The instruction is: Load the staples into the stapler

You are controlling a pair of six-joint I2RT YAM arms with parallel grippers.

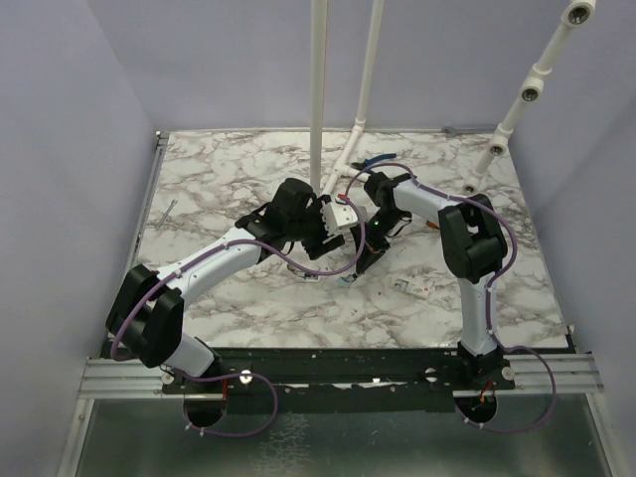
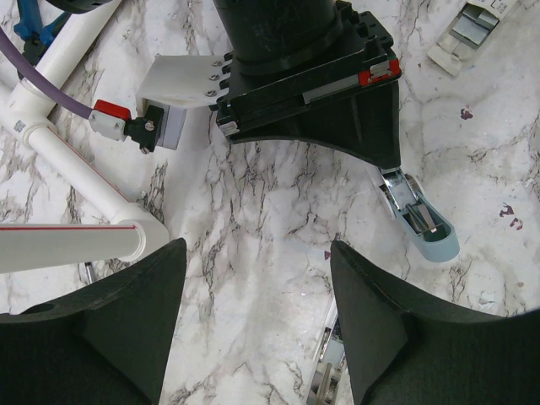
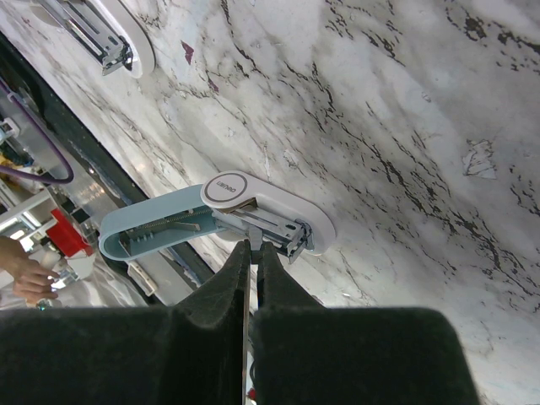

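An opened stapler lies on the marble table, with a blue-grey half (image 3: 156, 224) folded away from its white half (image 3: 291, 211). Its metal staple channel (image 3: 268, 226) is exposed. My right gripper is shut, its tips right at the channel; a small silvery bit shows there, and I cannot tell whether it is staples or part of the channel. In the left wrist view, the tip of that gripper meets the metal end of the stapler (image 2: 432, 234). My left gripper stands open above bare marble, nothing between its fingers.
A second stapler (image 2: 327, 371) lies beside the left gripper's right finger. Another pale one (image 1: 410, 288) rests to the right. Blue-handled pliers (image 1: 376, 159) and white pipes (image 2: 93, 181) stand at the back. The table's front middle is clear.
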